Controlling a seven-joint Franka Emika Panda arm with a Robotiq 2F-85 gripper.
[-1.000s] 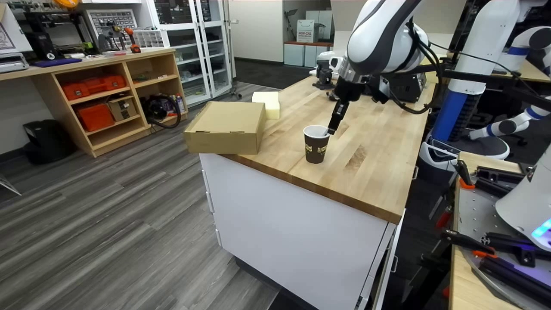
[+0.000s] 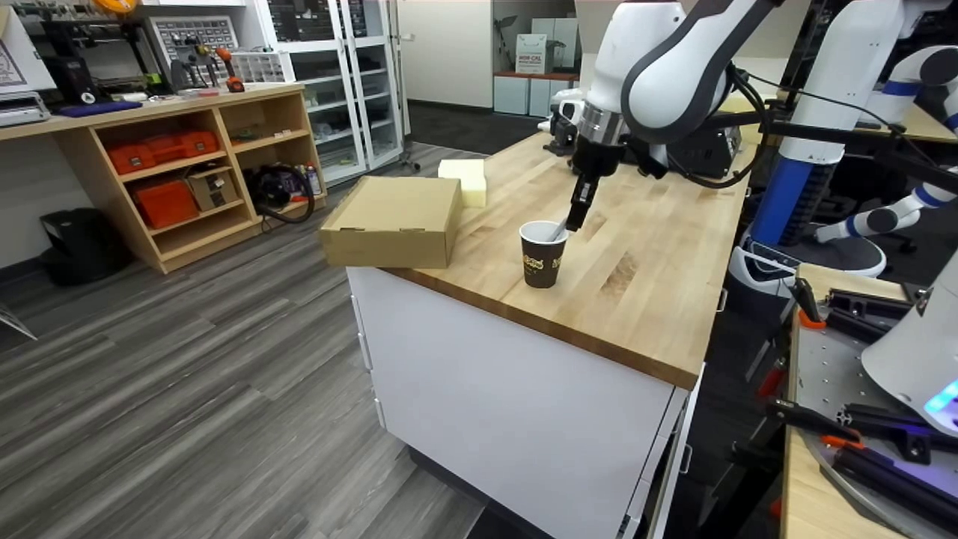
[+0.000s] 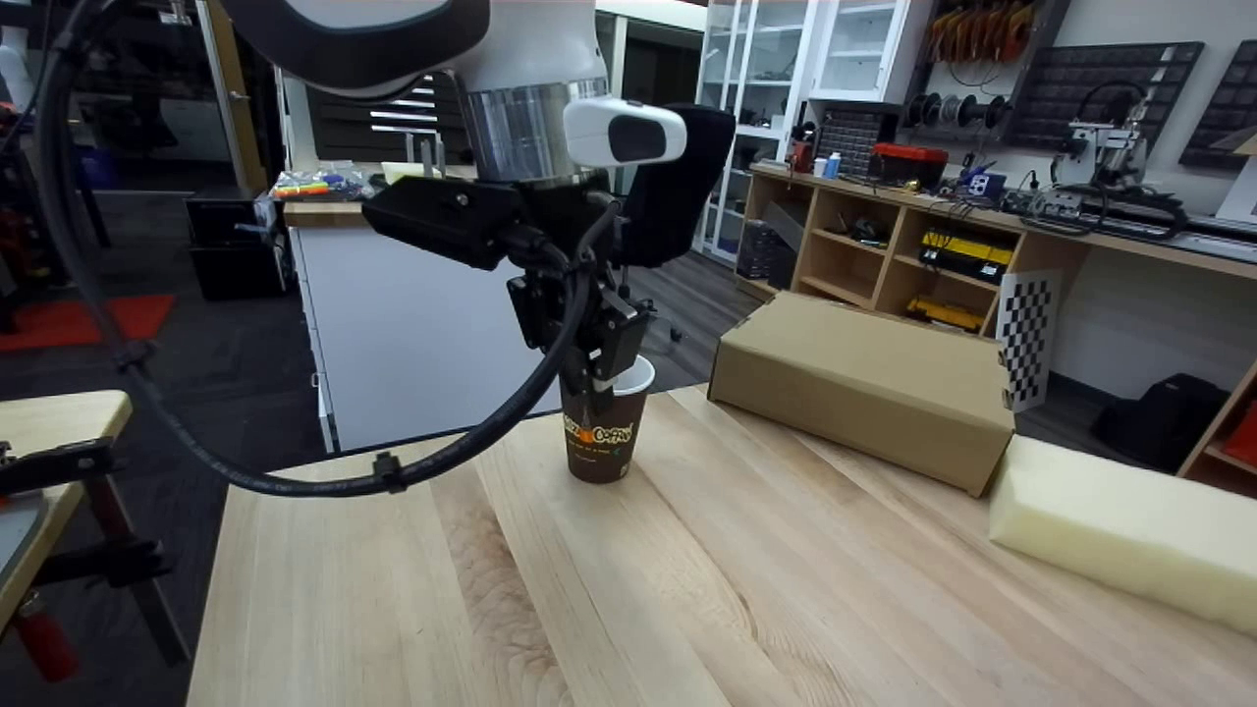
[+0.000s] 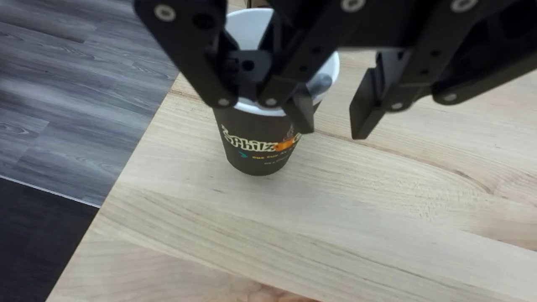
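A dark brown paper cup (image 2: 541,260) with a white rim and printed lettering stands upright near the table's corner. Over its rim is my gripper, part open; in the wrist view one finger (image 4: 301,108) overlaps the cup (image 4: 256,143) and the other finger (image 4: 366,105) is apart on the right. A grey rod-like thing (image 2: 558,230) leans at the cup's rim, and its rounded grey end (image 4: 320,83) shows just behind the near finger. Its lower part is hidden. Exterior view 2 has the gripper partly covering the cup (image 3: 613,442).
A closed cardboard box (image 2: 391,220) and a pale yellow foam block (image 2: 465,180) sit along the table's edge beside the cup. A black cable (image 3: 389,471) loops from the arm. Bare wooden tabletop (image 3: 731,589) stretches away from the cup.
The cup has shifted slightly left in exterior view 1. My gripper has moved a little left too, and the arm's wrist now stands more upright. The grey rod remains at the rim.
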